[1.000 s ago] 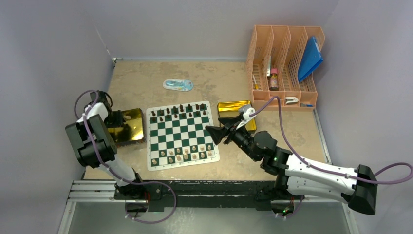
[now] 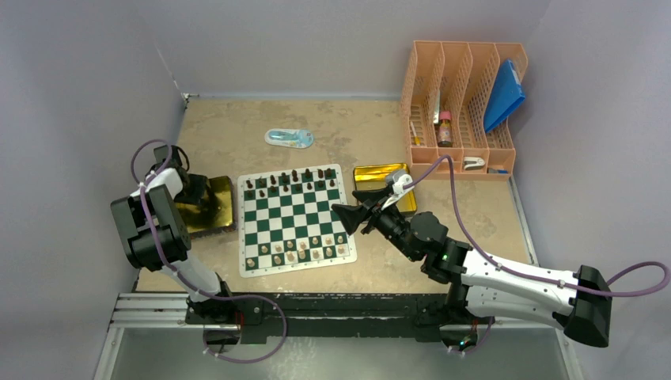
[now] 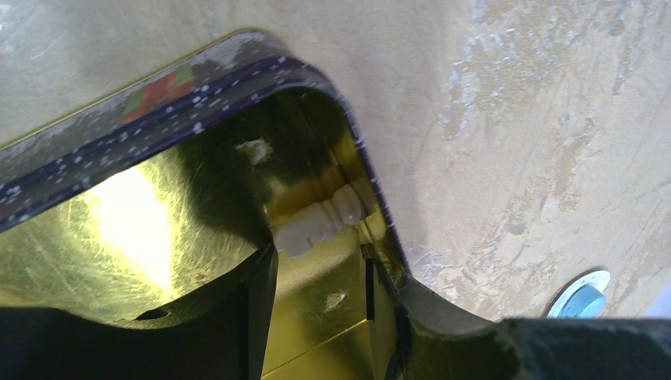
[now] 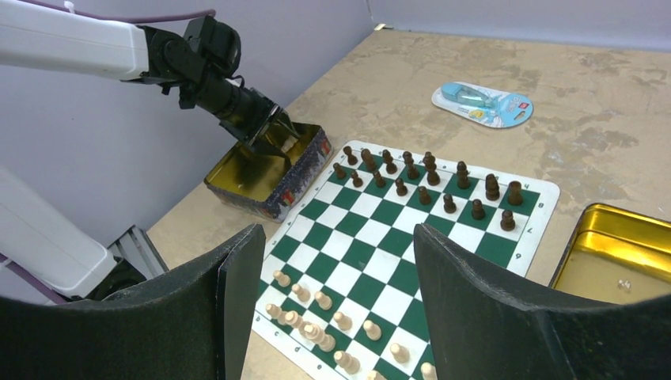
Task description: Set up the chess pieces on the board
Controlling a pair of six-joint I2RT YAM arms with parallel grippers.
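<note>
The green-and-white chessboard (image 2: 291, 214) holds rows of dark pieces (image 4: 463, 176) at the far side and light pieces (image 4: 372, 328) at the near side. Left of it, the gold tray (image 2: 218, 219) contains a pale chess piece (image 3: 312, 222) lying on its side in a corner. My left gripper is down in that tray, open, its fingertips just short of the piece. My right gripper stands open over the board's right part, with nothing between its fingers.
A second gold tray (image 2: 380, 171) is right of the board. A blister pack (image 2: 289, 138) lies behind it. An orange organiser (image 2: 467, 103) stands at the back right. The walls border the table closely on the left.
The left arm has shifted slightly right within the tray area. The right arm has moved very slightly.
</note>
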